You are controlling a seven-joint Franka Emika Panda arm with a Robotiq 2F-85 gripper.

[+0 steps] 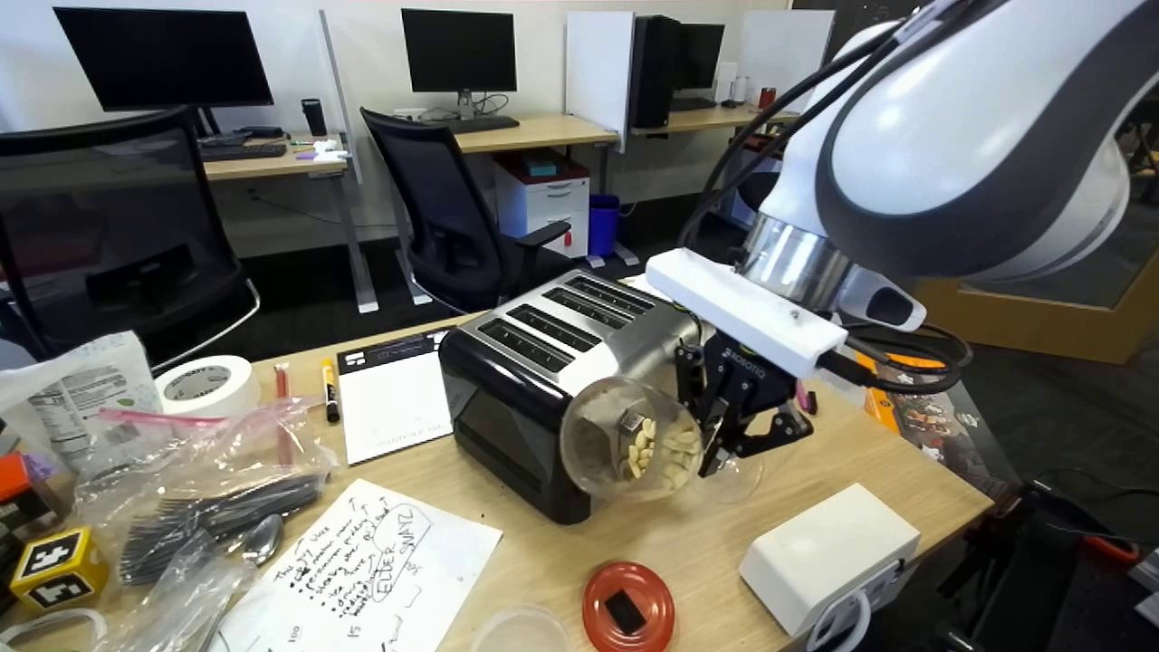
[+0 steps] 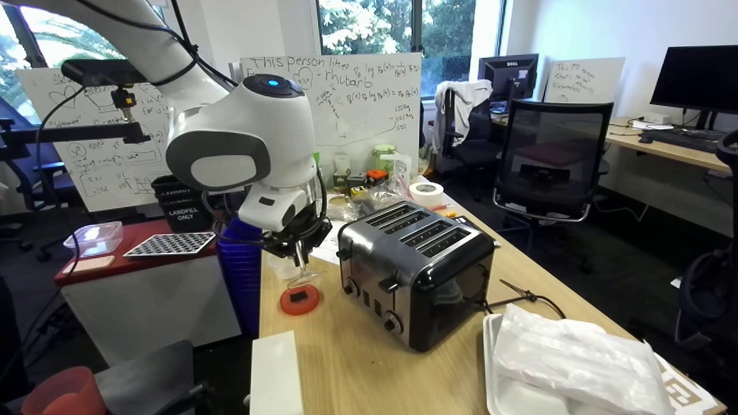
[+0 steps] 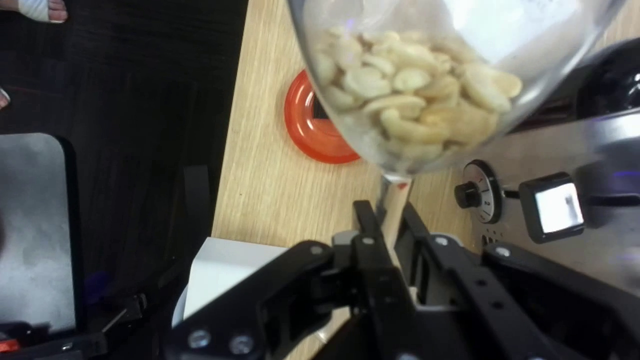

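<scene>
A clear stemmed glass (image 1: 597, 440) holding pale nuts (image 1: 643, 447) is off the table and tilted, its mouth toward the left in exterior view 1. My gripper (image 1: 706, 451) is shut on its stem. From the wrist view, the bowl (image 3: 414, 90) fills the top of the picture, nuts gathered at its lower end, and the stem runs down between the fingers. The glass's base is mostly hidden there by my gripper. A red round lid (image 1: 627, 608) with a black square lies flat on the table, and a clear round container (image 1: 522, 630) stands beside it, cut by the frame's lower edge.
A steel and black toaster (image 2: 415, 270) stands close beside the glass. On the table near the right edge sits a white box (image 1: 831, 554). Handwritten paper (image 1: 375, 565) and plastic bags (image 1: 217, 467) cover the left side. Bare wood surrounds the red lid.
</scene>
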